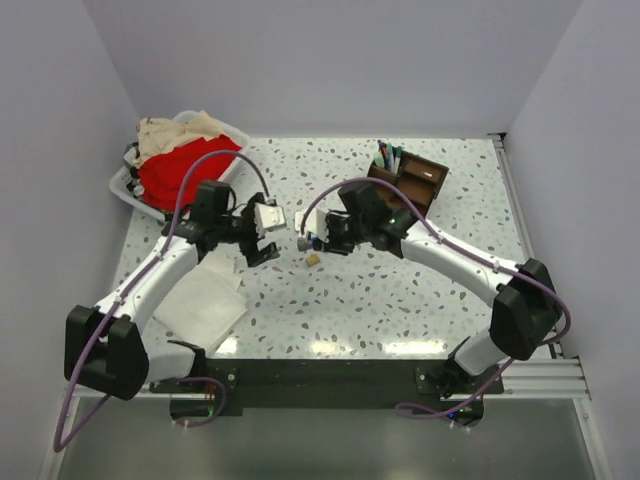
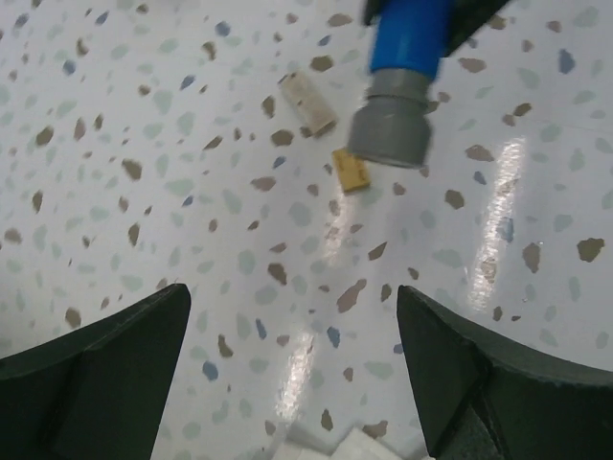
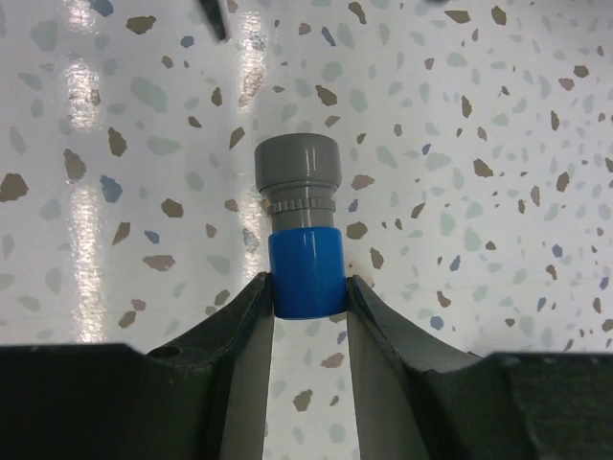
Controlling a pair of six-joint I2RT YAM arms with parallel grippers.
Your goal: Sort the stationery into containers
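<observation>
A blue and grey cylinder is held in my right gripper, raised over the middle of the table; it also shows at the upper right of the left wrist view (image 2: 397, 115). My left gripper stands open with nothing between its fingers, left of the cylinder and facing it. A small yellow piece (image 2: 351, 171) and a pale bar (image 2: 306, 103) lie on the table beneath. The brown compartment organizer (image 1: 420, 180), with pens (image 1: 388, 155) standing in it, sits at the back right.
A white basket (image 1: 234, 136) with red and beige cloths stands at the back left. Pale sheets (image 1: 200, 300) lie at the front left. The front right of the tabletop (image 1: 400, 310) is clear.
</observation>
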